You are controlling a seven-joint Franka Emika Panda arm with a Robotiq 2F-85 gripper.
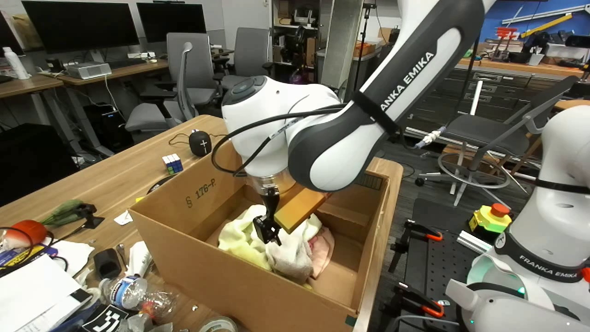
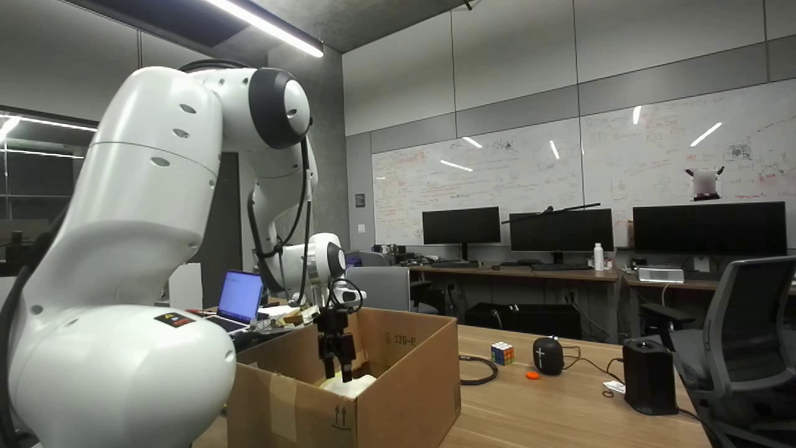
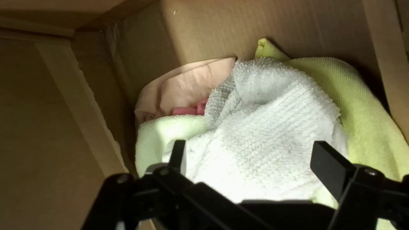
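Note:
A cardboard box (image 1: 232, 276) stands on the wooden table with a heap of cloths inside. On top of the heap lies a white towel (image 3: 264, 130), flanked by a yellow-green towel (image 3: 356, 103) and a pale green cloth (image 3: 165, 134). A pink cloth (image 3: 188, 82) shows beyond them, near the box wall. My gripper is open above the white towel, its fingers (image 3: 332, 168) spread wide over it with nothing held. In the second exterior view the gripper (image 2: 339, 373) reaches down inside the box; whether the fingertips touch the cloth, I cannot tell.
Box walls rise on all sides of the gripper. Left of the box lie a plastic bottle (image 1: 130, 293), papers and other clutter. A Rubik's cube (image 1: 172, 163) and a black speaker (image 1: 199, 143) sit behind it. My arm's base (image 1: 545, 221) stands at the right.

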